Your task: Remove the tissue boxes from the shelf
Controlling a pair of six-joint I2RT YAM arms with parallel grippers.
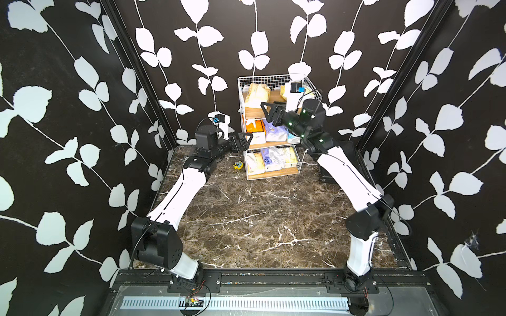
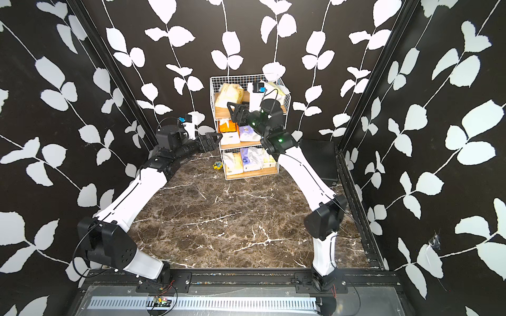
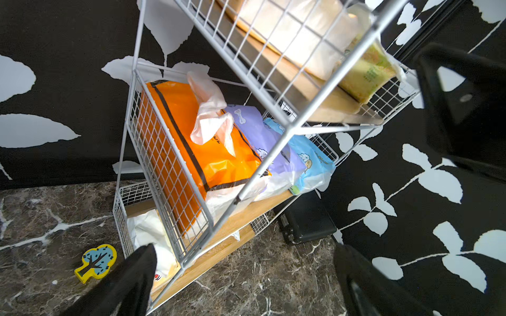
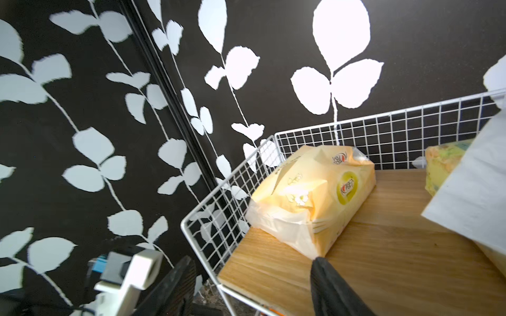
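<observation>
A white wire shelf (image 1: 240, 97) with wooden boards holds tissue packs on three levels. On top lie a cream pack (image 4: 313, 194) at the left and a yellow pack (image 4: 448, 158) at the right, partly covered by something white. The middle level carries orange (image 3: 200, 147), purple (image 3: 253, 131) and blue (image 3: 308, 155) packs. Several more fill the bottom, including a purple one (image 2: 251, 158). My right gripper (image 1: 266, 109), fingers apart and empty, is in front of the top board, short of the cream pack. At the shelf's left side, my left gripper (image 1: 247, 142) is open and empty.
A yellow and blue tree-shaped piece (image 3: 96, 262) lies on the marbled table left of the shelf. A black case (image 2: 318, 160) stands to its right. The table in front is clear. Both grippers are close together at the shelf's left front.
</observation>
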